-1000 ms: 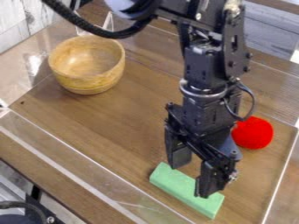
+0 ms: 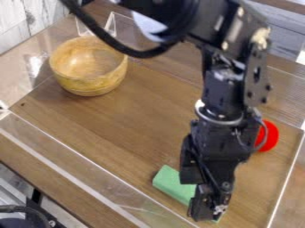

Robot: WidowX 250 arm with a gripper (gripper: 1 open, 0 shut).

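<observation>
A green rectangular block (image 2: 173, 183) lies flat near the front of the wooden table, partly hidden under my gripper (image 2: 205, 191). The gripper is dark, hangs pointing down over the block, and is open; whether its fingers touch the block is unclear.
A wooden bowl (image 2: 86, 68) stands at the back left. A red round object (image 2: 268, 137) sits at the right, partly behind the arm. The table's middle left (image 2: 107, 125) is clear. Clear raised edges border the table.
My gripper has turned so that its fingers line up differently over the green block, which has stayed in place. The red object is now more covered by the arm.
</observation>
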